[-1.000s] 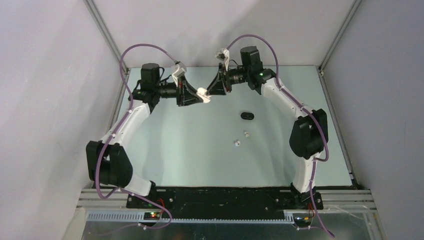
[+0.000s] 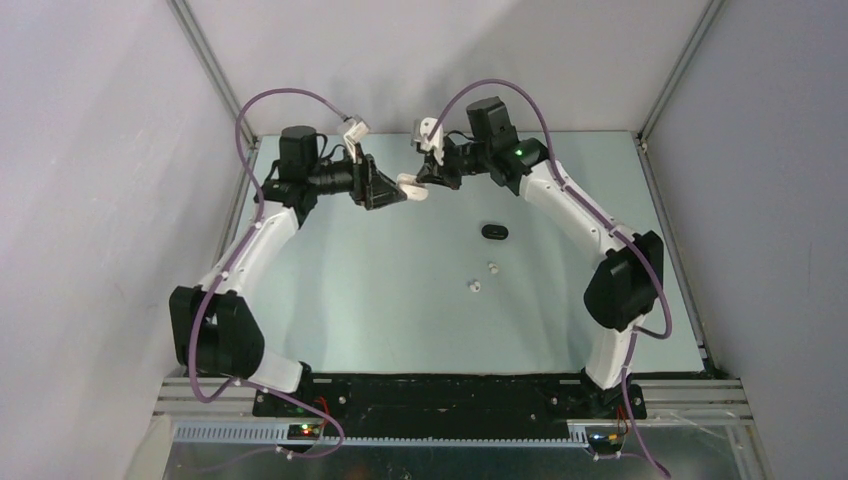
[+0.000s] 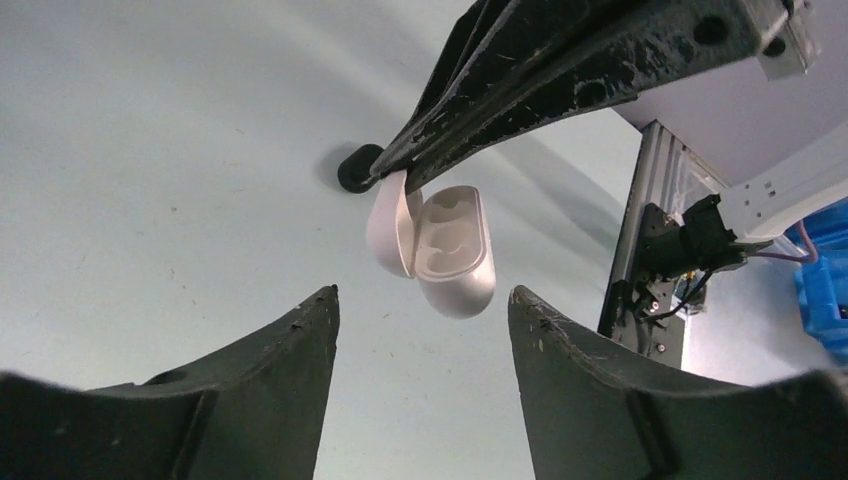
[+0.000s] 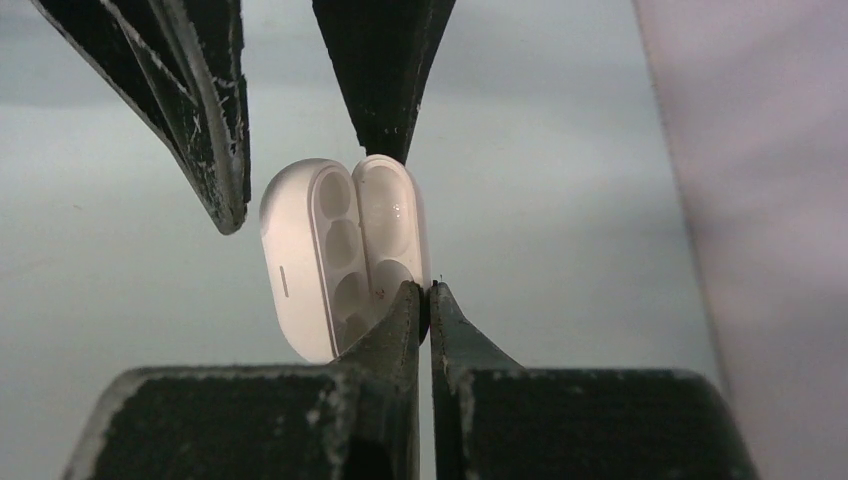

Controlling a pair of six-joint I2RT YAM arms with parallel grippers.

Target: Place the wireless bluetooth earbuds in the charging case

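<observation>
The white charging case (image 2: 413,189) is held up between the two arms, its lid swung open. Pinched in my right gripper is the edge of one half, apparently the lid (image 3: 390,225); empty hollows show inside the case (image 4: 343,245). My left gripper is part open, its fingers spread around the case with a visible gap on the near side. One left finger (image 4: 385,90) comes close to the top of the case in the right wrist view; contact cannot be judged. Two small white earbuds, one (image 2: 474,286) nearer the front and another (image 2: 493,268) farther back, lie on the table.
A black oval object (image 2: 494,232) lies behind the earbuds on the pale table (image 2: 400,310). Most of the table's front and left is bare. Both grippers are close together near the back, so little room separates them.
The right gripper has turned and shifted slightly left and forward, and its arm swung along. The case looks more opened and tilted differently. The left arm has barely moved; the earbuds are unmoved.
</observation>
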